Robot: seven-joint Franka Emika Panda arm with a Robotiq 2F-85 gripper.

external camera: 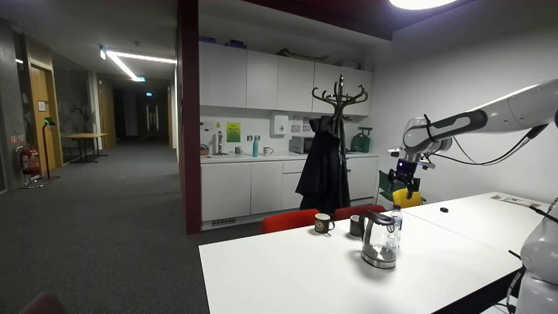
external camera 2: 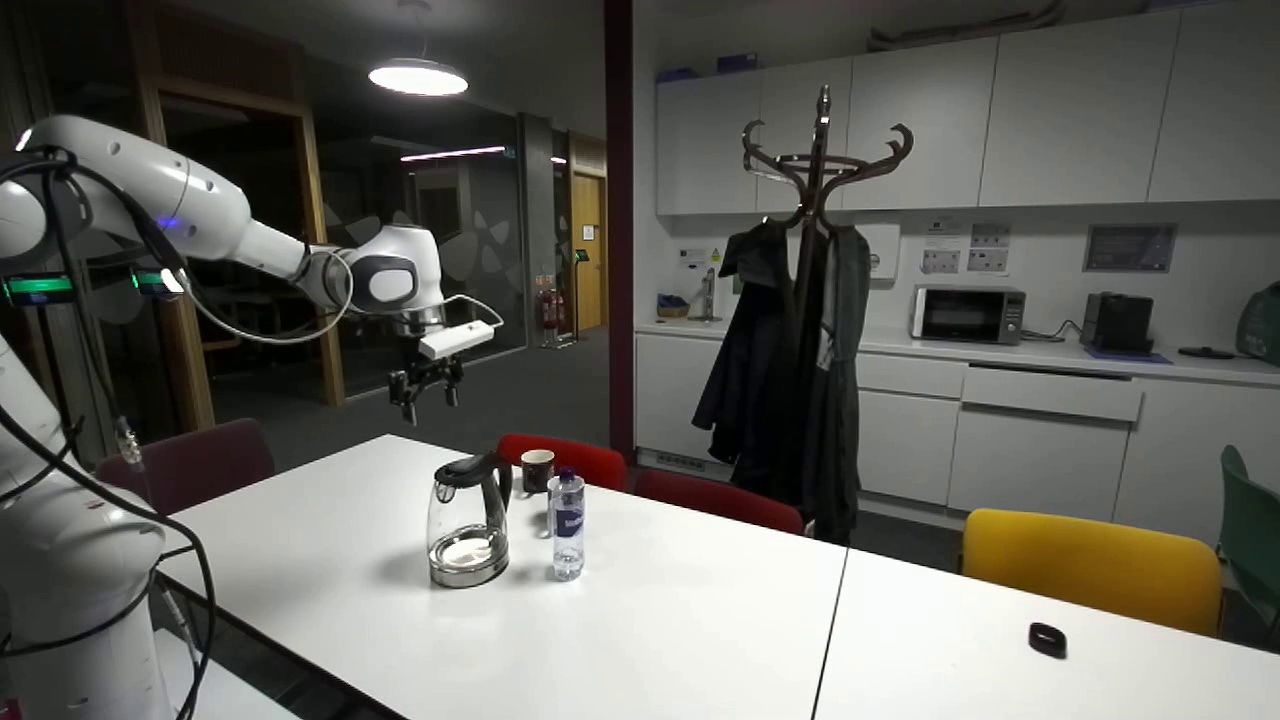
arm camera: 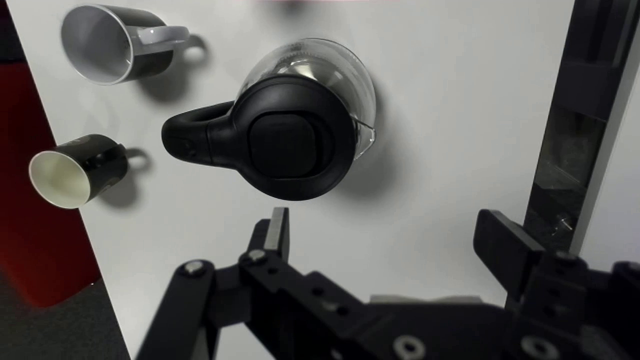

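Observation:
High above the white table (external camera 2: 672,624), my gripper is open, its fingers wide apart with only bare tabletop seen between them. A glass kettle (external camera 2: 463,534) with a black lid and handle stands upright below; the wrist view shows the kettle (arm camera: 288,144) just beyond the fingertips, its handle pointing left. Two dark mugs stand left of it there: one mug (arm camera: 114,45) with a white inside, and another mug (arm camera: 81,171) with a cream inside. A clear water bottle (external camera 2: 567,528) stands close beside the kettle. Nothing touches my gripper (external camera: 405,187).
Red chairs (external camera: 290,220) and a yellow chair (external camera 2: 1086,564) line the table's far side. A small black object (external camera 2: 1047,640) lies on the adjoining table. The tabletop in front of the kettle is clear in exterior view 1.

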